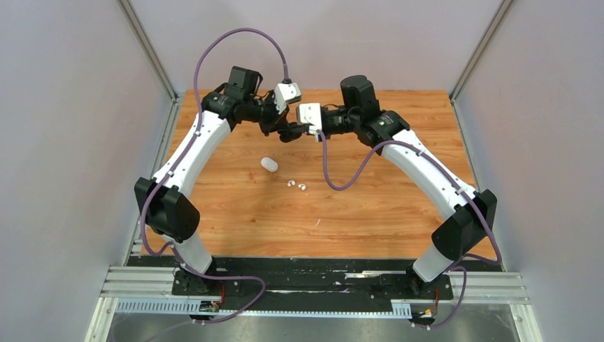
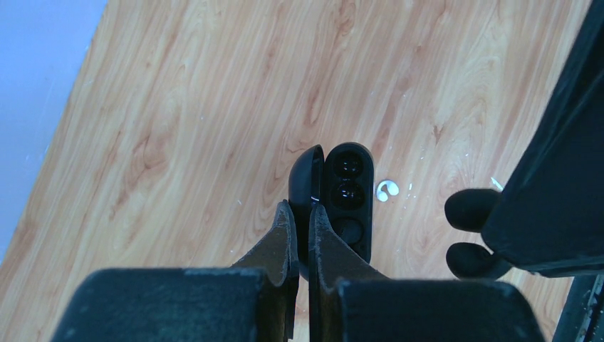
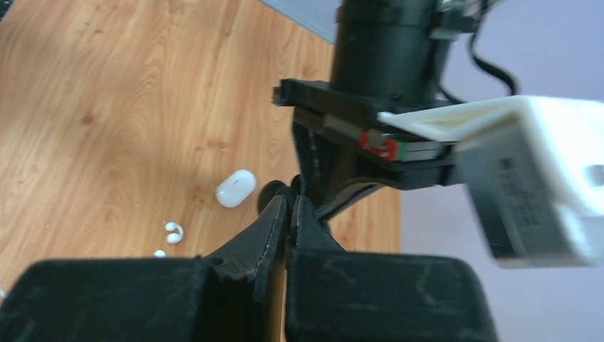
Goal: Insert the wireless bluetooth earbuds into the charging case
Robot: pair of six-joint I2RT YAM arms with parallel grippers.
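The open black charging case (image 2: 348, 196) is held up by my left gripper, shut on its lid side; its dark compartments face upward. My right gripper is shut, close to the case at the upper middle of the top view, which largely hides what lies beyond its fingertips; a black clip earbud is held between them, its two rounded ends sticking out. Two small groups of white earbuds (image 1: 291, 183) (image 1: 302, 187) lie on the table below.
A white rounded object (image 1: 269, 164) lies left of the earbuds. The wooden table (image 1: 320, 228) is clear toward the front. The two arms are close together at the back.
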